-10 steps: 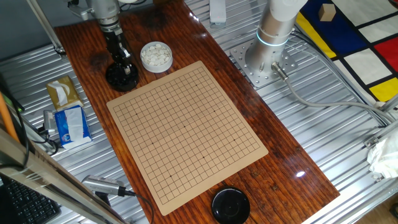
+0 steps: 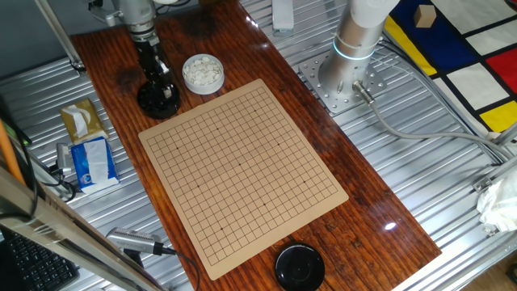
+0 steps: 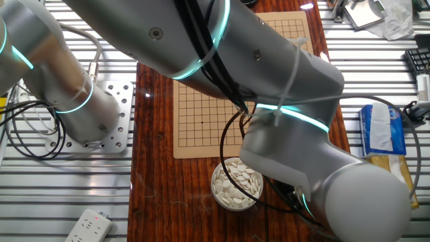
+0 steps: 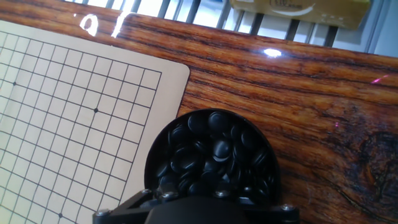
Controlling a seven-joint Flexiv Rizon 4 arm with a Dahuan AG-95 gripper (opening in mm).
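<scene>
A round black bowl (image 4: 271,146) full of glossy black stones (image 4: 186,159) stands beside a corner of the tan grid board (image 4: 87,68). My dark gripper (image 2: 166,89) reaches down over that bowl, its tips at or inside the rim. In the wrist view the gripper's black body covers the near part of the bowl. Its fingertips blend into the dark stones, so whether the fingers are apart, or hold a stone, is unclear. No stones lie on the visible board. Next to the black bowl is a white bowl (image 2: 203,74) of white stones.
At the board's opposite end sits a black round dish or lid (image 2: 299,267). A silver arm base (image 2: 347,77) stands beside the wooden table (image 2: 388,242). Blue (image 2: 95,164) and yellow (image 2: 83,121) tissue packs lie off the table. The board's surface is clear.
The gripper stays over the black bowl with at most a very slight shift. The board and both bowls have not moved.
</scene>
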